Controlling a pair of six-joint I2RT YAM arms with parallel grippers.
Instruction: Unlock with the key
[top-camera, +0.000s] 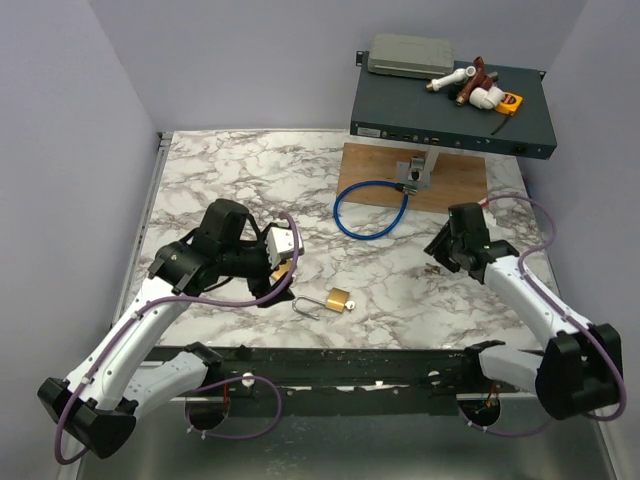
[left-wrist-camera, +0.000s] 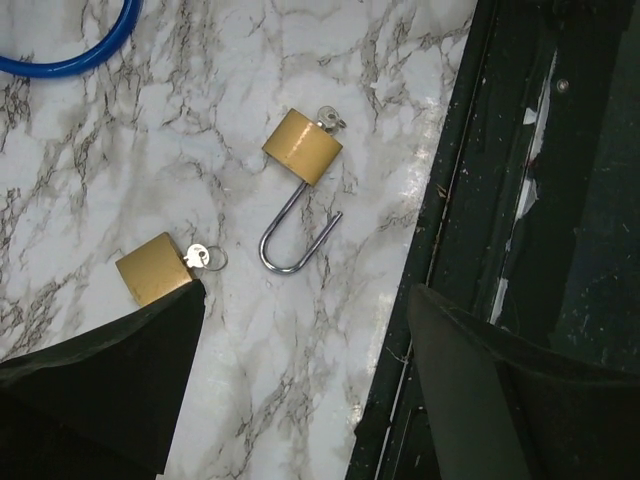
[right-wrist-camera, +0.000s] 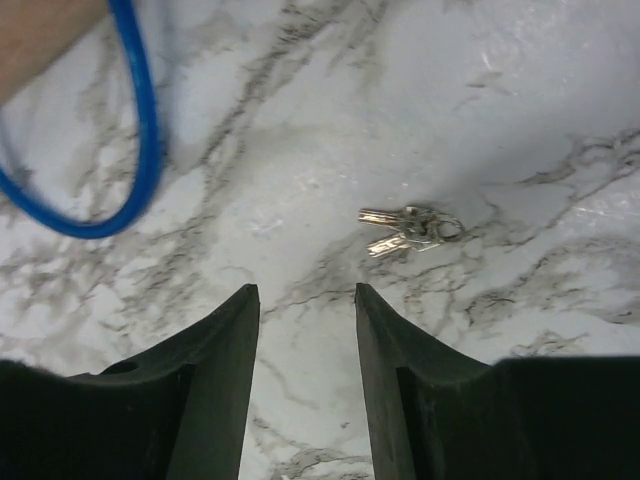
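An unlocked brass padlock (top-camera: 338, 300) lies on the marble table, its long shackle swung out and a key (left-wrist-camera: 330, 119) at its body's end. A second brass padlock (left-wrist-camera: 153, 269) with a key and ring (left-wrist-camera: 198, 257) beside it lies to the left; its shackle is hidden behind my left gripper's finger. My left gripper hovers above the table with its fingers apart and nothing between them. Over at the right, a small bunch of keys (right-wrist-camera: 408, 228) lies on the marble. My right gripper is open and empty above the surface near those keys.
A blue hose (top-camera: 372, 236) curves across the table from a metal fitting on a wooden board (top-camera: 448, 185). A dark rack box (top-camera: 450, 105) carrying pipe parts overhangs the board. Marble with the unlocked padlock on it lies between the arms.
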